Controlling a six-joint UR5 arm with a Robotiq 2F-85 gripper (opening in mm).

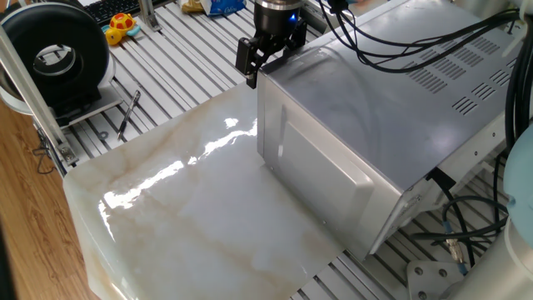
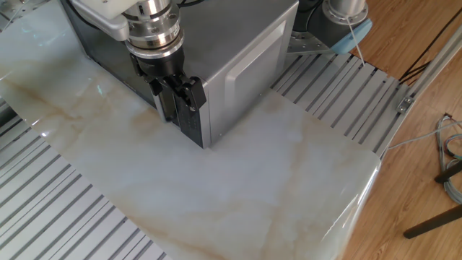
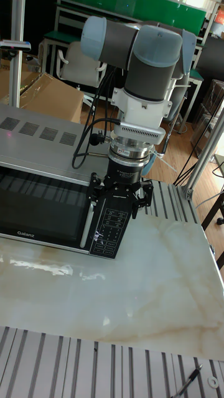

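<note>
A silver microwave (image 1: pixel 350 92) stands on a marble-patterned sheet. In exterior view 3 its dark front shows a glass door (image 3: pixel 37 206), a pale upright handle (image 3: pixel 88 216) and a black button panel (image 3: pixel 111 229). The door looks shut, flush with the front. My gripper (image 3: pixel 116 204) points down just in front of the panel's upper part, its black fingers spread apart. One finger is close to the handle's upper end; whether they touch I cannot tell. The other is towards the microwave's panel-side edge. From exterior view 2 the gripper (image 2: pixel 173 99) appears open, with nothing visibly held.
The glossy marble sheet (image 2: pixel 238 195) is bare in front of the microwave. Black cables (image 1: pixel 416 50) run over the microwave's top. A yellow-and-red toy (image 1: pixel 122 27), a pen (image 1: pixel 129 112) and a black round object (image 1: pixel 58 54) are away on the slatted table.
</note>
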